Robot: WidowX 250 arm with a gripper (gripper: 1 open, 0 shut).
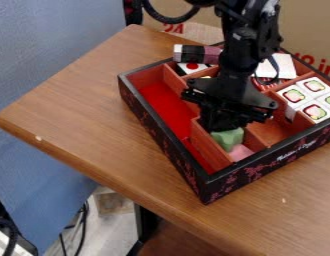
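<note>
My black gripper (232,108) reaches down into a black, patterned box (168,133) with red compartments, over the small section holding a pale green piece (227,137). Its lower part covers the top of that piece; whether its fingers hold it cannot be told. A pink piece (239,152) lies just in front of the green one. White tiles (313,110) with printed patterns fill the right section, and the long left compartment shows bare red.
At the back of the box are dark and pink blocks (191,53) and a tile with a red dot (192,67). The wooden table (88,120) is clear on the left. Cardboard stands behind.
</note>
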